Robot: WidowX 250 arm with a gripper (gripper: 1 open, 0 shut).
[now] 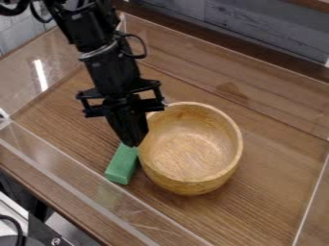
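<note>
A beige round bowl (193, 154) stands right of centre on the wooden table. A green block (121, 168) lies flat beside its left side, its upper end near the bowl's rim. My black gripper (133, 136) hangs above and just beyond that upper end, pointing down at the bowl's upper left. It looks shut, with nothing visible between its fingers.
The wooden table (257, 202) is clear to the right and behind the bowl. A grey wall runs along the back. The table's near left edge has a clear strip, with dark items and cables below it.
</note>
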